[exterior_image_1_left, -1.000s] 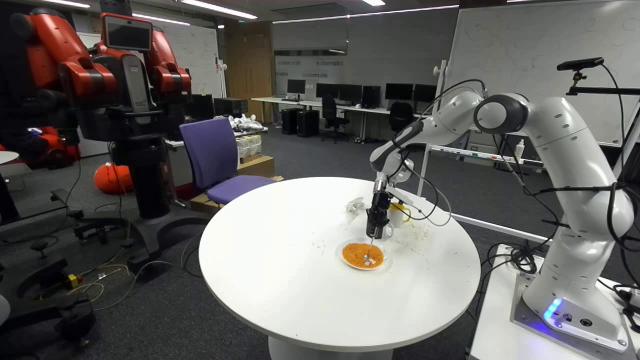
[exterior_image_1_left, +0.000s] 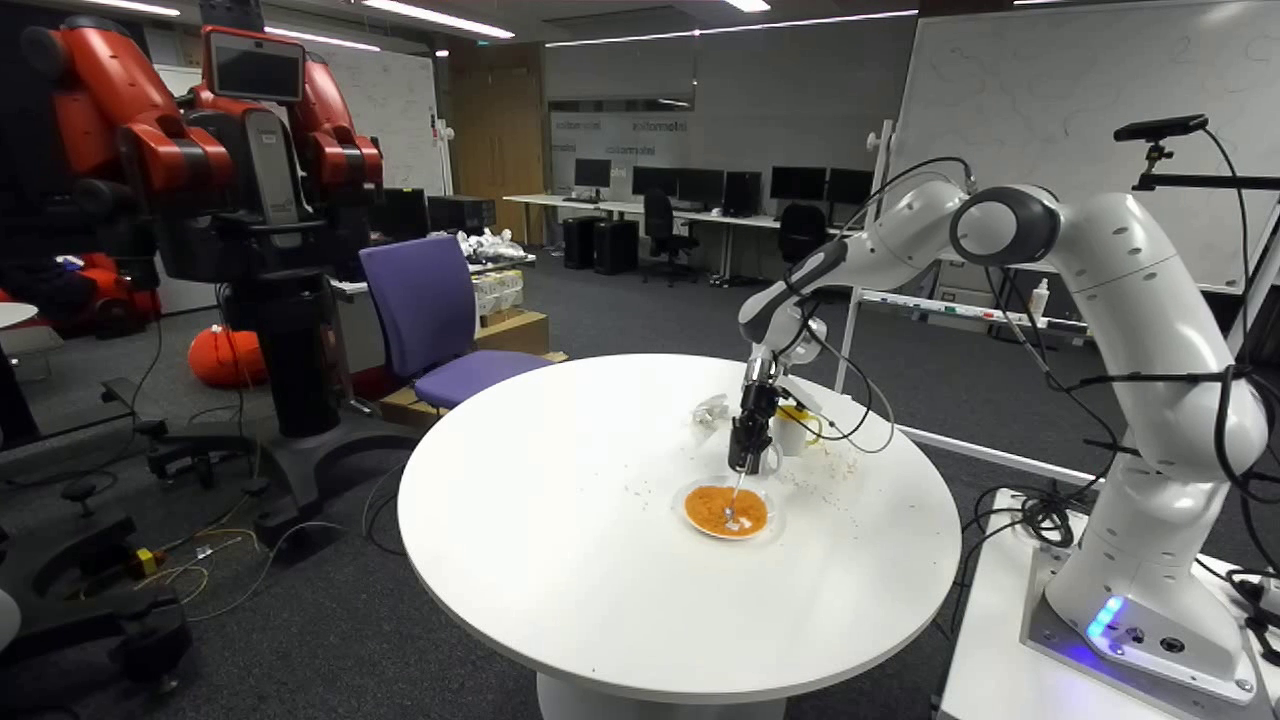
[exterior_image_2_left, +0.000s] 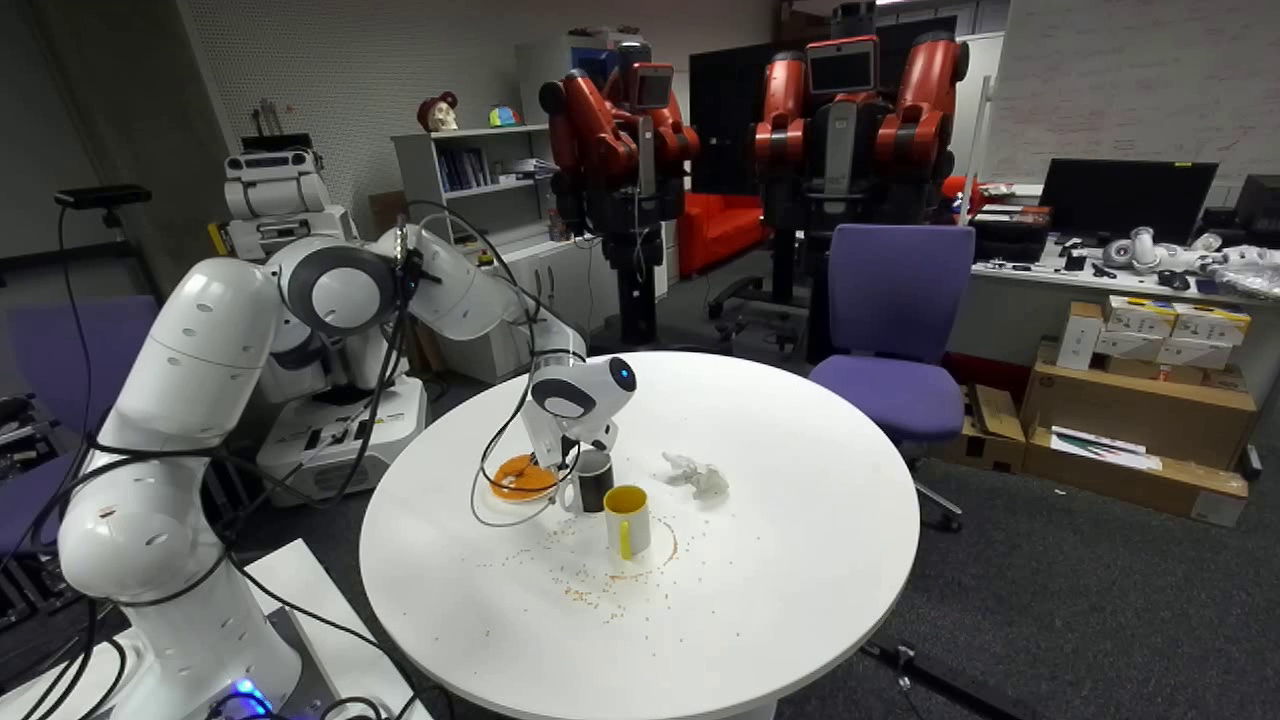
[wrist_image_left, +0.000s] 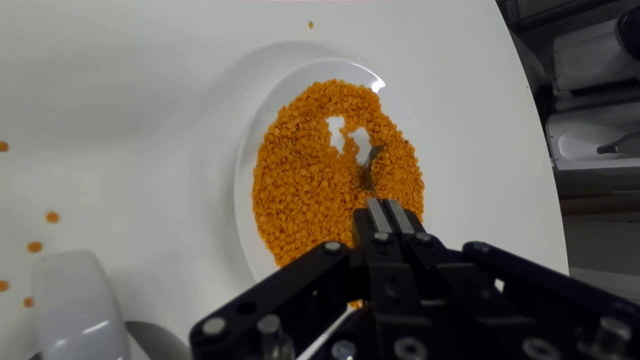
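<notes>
In the wrist view, a white plate (wrist_image_left: 244, 204) carries a wide layer of orange lentils (wrist_image_left: 306, 180), with two bare patches near its far side. A metal spoon (wrist_image_left: 373, 157) has its bowl among the lentils. My gripper is shut above the plate, its fingers (wrist_image_left: 378, 215) pressed close together, and the spoon runs out from the fingertips. The grip on the thin handle is mostly hidden. Exterior view 1 also shows the spoon (exterior_image_1_left: 740, 485) slanting down from the gripper into the plate (exterior_image_1_left: 699, 528).
A dark mug (exterior_image_2_left: 596, 482) stands close by the gripper, with a white mug, yellow inside (exterior_image_2_left: 626, 528), beside it. Crumpled clear plastic (exterior_image_2_left: 698, 476) lies on the round table (exterior_image_2_left: 768, 576). Scattered lentils (exterior_image_2_left: 588, 594) dot the surface near the mugs. The table's front is clear.
The gripper and spoon have shifted very slightly to the left in exterior view 1. The plate and white mug stay where they were, but the dark mug has also shifted slightly to the left.
</notes>
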